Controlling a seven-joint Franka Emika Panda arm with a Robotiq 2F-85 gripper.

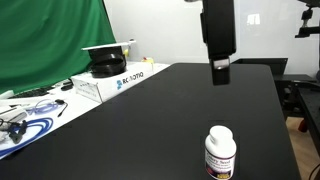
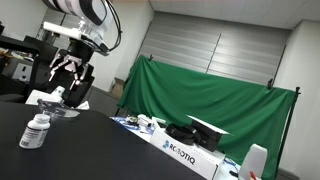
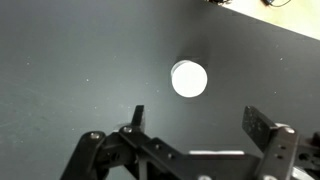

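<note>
A small white pill bottle (image 1: 220, 153) with a printed label and white cap stands upright on the dark table, near its front right in exterior view 1. From above, in the wrist view, its round cap (image 3: 189, 78) shows beyond and between the fingertips. My gripper is open and empty, its two black fingers spread wide. In exterior view 2 the arm hangs above the table, with the gripper (image 2: 74, 82) higher than the bottle (image 2: 35, 131) and apart from it.
A white Robotiq box (image 1: 112, 84) with a black item on top sits along the table's far left side. Blue cables (image 1: 32, 128) and tools lie at the left edge. Around the bottle, the dark tabletop (image 1: 150, 110) is bare.
</note>
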